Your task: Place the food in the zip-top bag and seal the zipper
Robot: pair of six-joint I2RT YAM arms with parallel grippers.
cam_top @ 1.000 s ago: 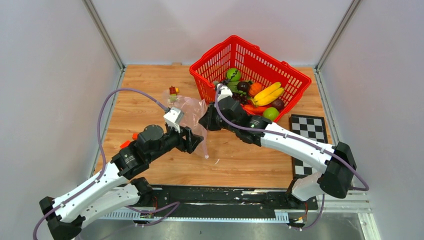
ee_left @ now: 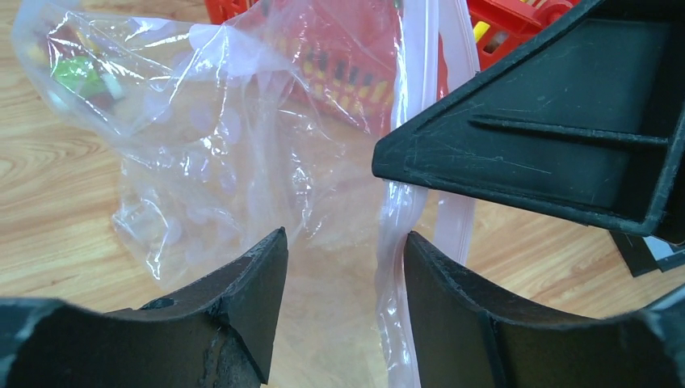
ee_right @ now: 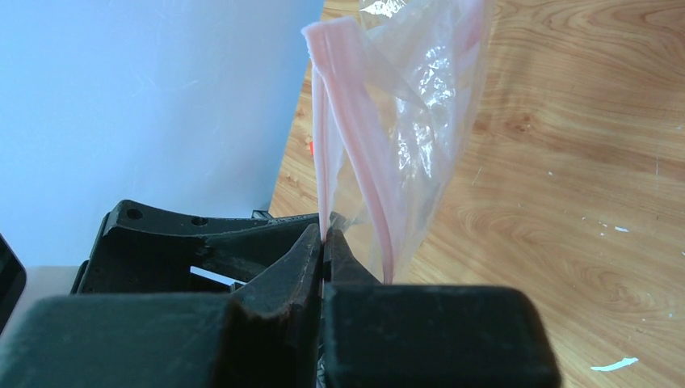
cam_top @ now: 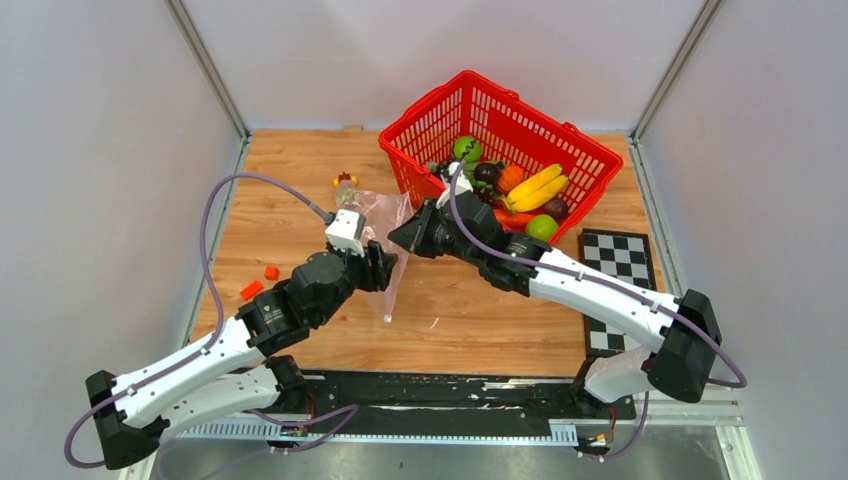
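Note:
The clear, pinkish zip bag [cam_top: 382, 212] hangs between my two grippers. My right gripper is shut on its zipper edge, one strip pinched at the fingertips; the other strip [ee_right: 370, 166] stands apart, so the mouth gapes there. In the left wrist view my left gripper is part open, and the bag's zipper strip [ee_left: 394, 279] runs down along the inner side of its right-hand finger. A green toy brick shows through the film at upper left.
Behind the grippers stands a red basket [cam_top: 590, 155] holding toy fruit and vegetables. A checkered board [cam_top: 625, 262] lies at the right. Small orange blocks [cam_top: 251, 290] sit at the left. Bare table lies in front of the bag.
The left gripper has shifted slightly left and away from the front edge. The bag's lower corner has swung left. My right gripper has moved a little left, still at the bag.

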